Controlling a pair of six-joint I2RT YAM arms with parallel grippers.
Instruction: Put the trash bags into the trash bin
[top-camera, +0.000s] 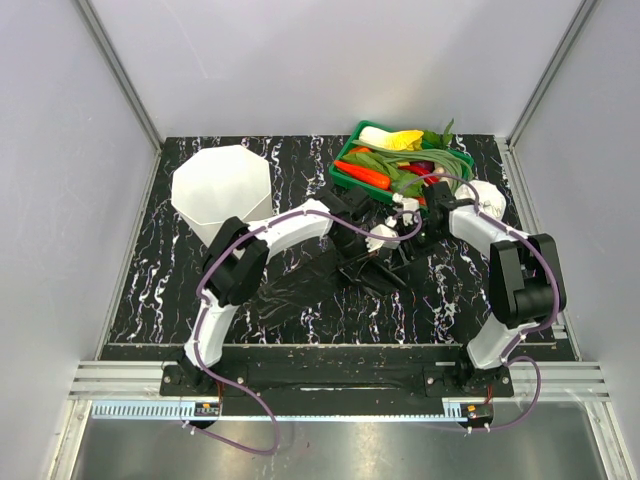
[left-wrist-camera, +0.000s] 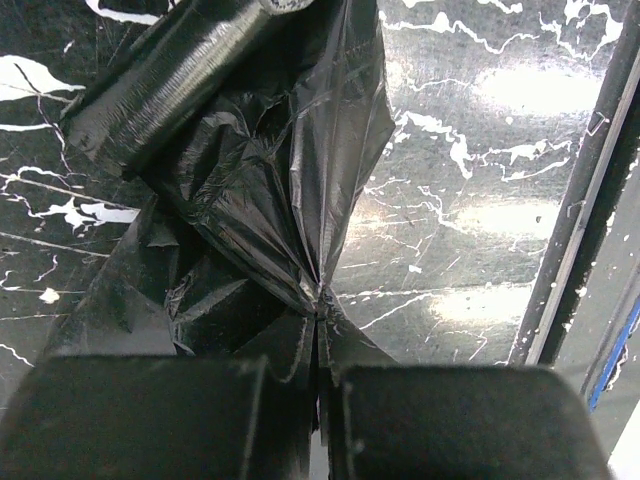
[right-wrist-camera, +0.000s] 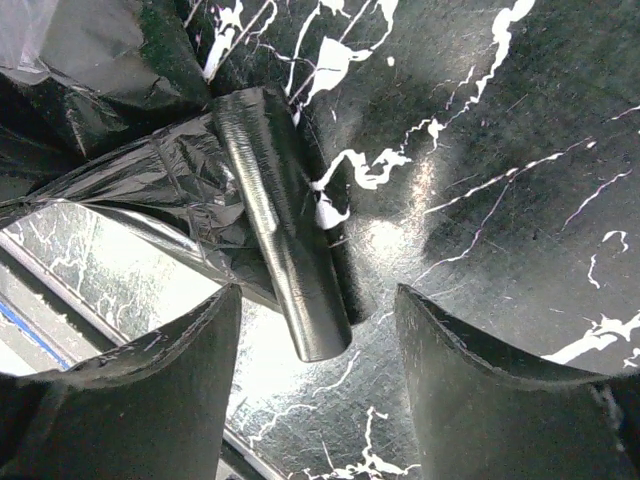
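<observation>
Black trash bags (top-camera: 300, 290) lie crumpled on the dark marble table, below the two wrists. My left gripper is shut on the thin gathered plastic of a bag (left-wrist-camera: 250, 150), with a rolled part at upper left. My right gripper stands open around the end of a black bag roll (right-wrist-camera: 275, 200), its fingers on either side and apart from it. The white octagonal bin (top-camera: 220, 180) stands at the back left.
A green basket of vegetables (top-camera: 348, 170) sits at the back right, with a white crumpled item (top-camera: 485, 197) beside it. The table's front left corner is clear.
</observation>
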